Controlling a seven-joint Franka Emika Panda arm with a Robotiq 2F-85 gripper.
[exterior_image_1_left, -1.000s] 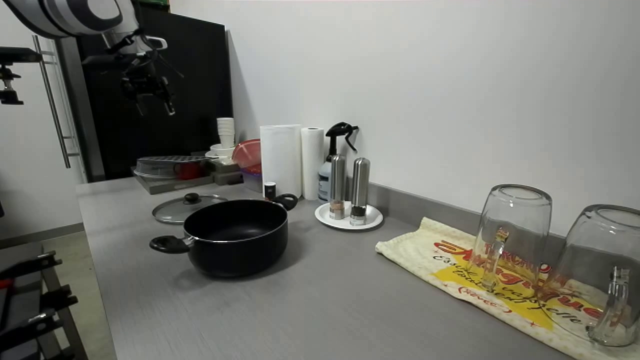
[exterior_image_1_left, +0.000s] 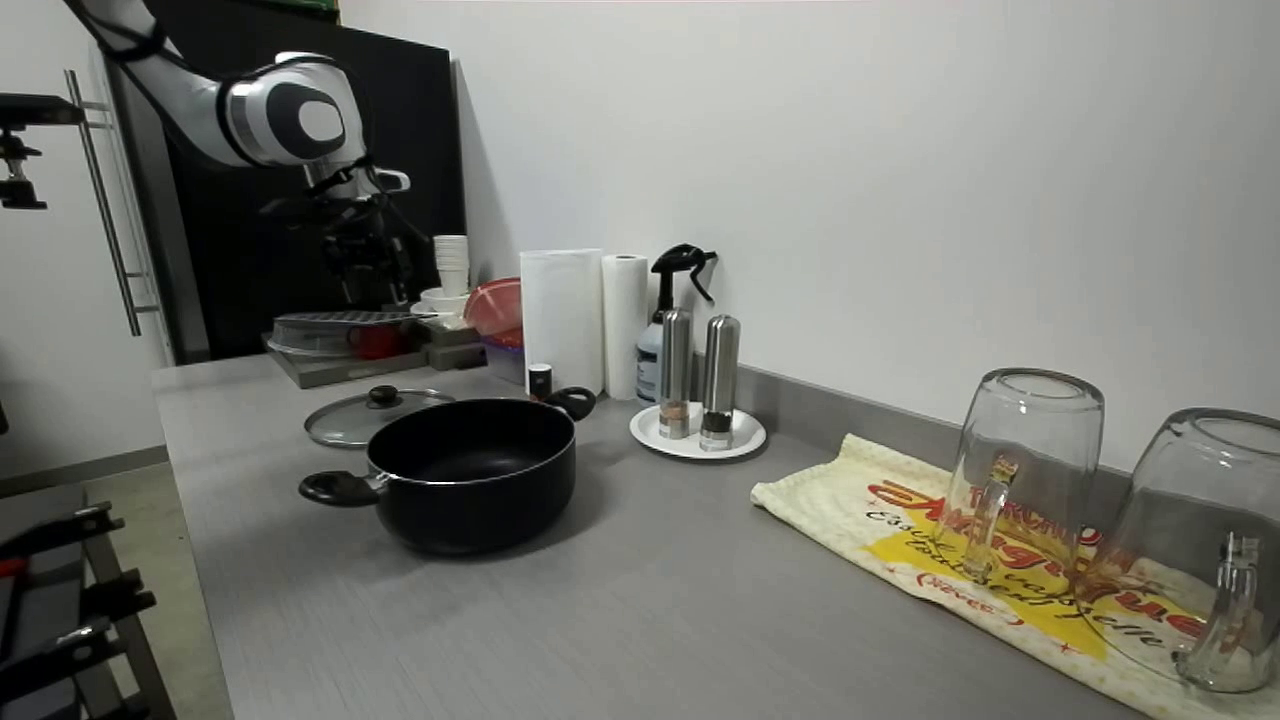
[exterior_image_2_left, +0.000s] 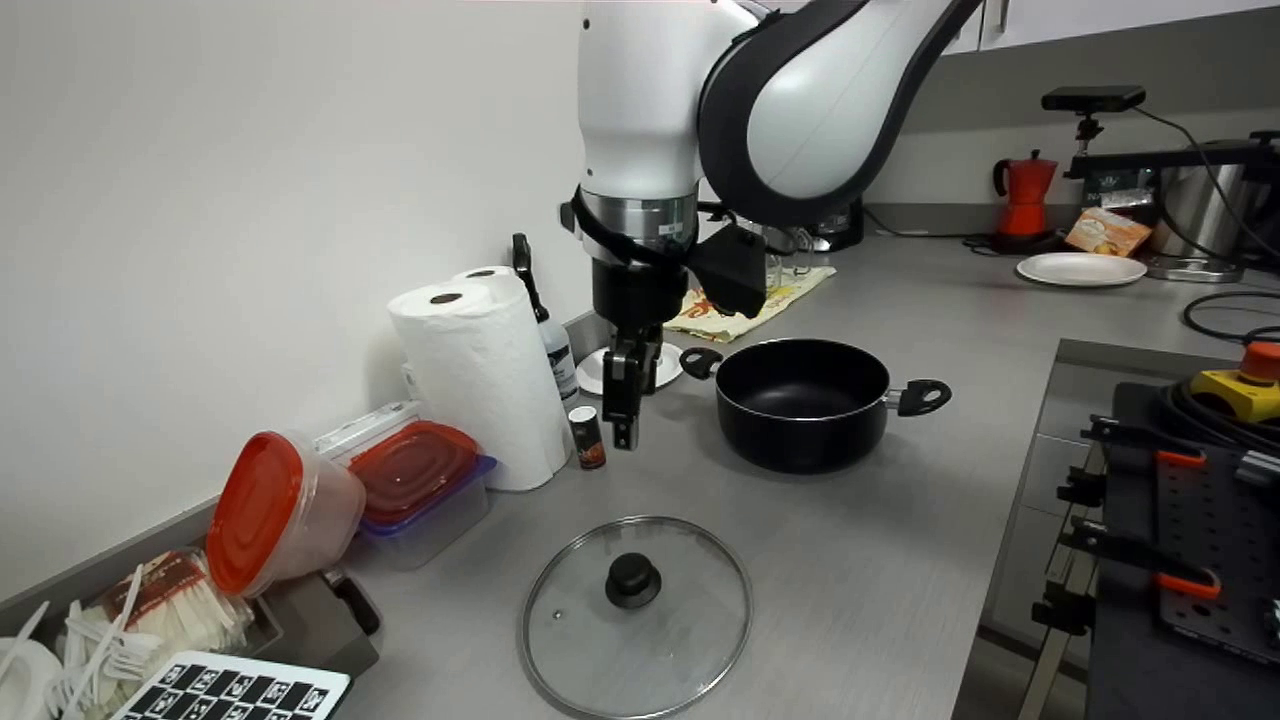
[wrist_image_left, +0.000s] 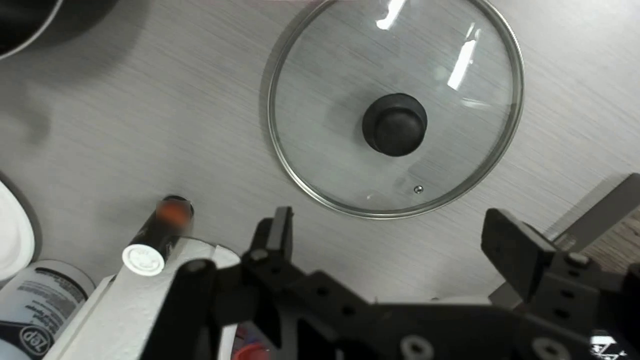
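Note:
A glass lid (exterior_image_2_left: 684, 648) with a steel rim and a black knob (exterior_image_2_left: 632, 580) lies flat on the counter, knob up. Its knob (wrist_image_left: 396, 125) shows beyond my fingertips in the wrist view. My gripper is open, fingers wide apart and nothing between them. It hangs in the air above the counter, clear of the lid (wrist_image_left: 324, 150), on the side toward the paper rolls. Near the lid stands a black two-handled pot (exterior_image_1_left: 474, 480), uncovered and seemingly empty inside; only its rim corner appears in the wrist view.
Paper towel rolls (exterior_image_2_left: 486, 384), a small spice jar (exterior_image_2_left: 587, 437) and a spray bottle (exterior_image_1_left: 649, 360) line the wall. Plastic tubs (exterior_image_2_left: 420, 492) stand beside them. Two mills sit on a white plate (exterior_image_1_left: 698, 445). Glass mugs (exterior_image_1_left: 1026, 480) rest on a cloth. The counter's front is clear.
In exterior view 1 my arm and gripper have come down and to the right, closer to the counter. The lid and pot have not moved.

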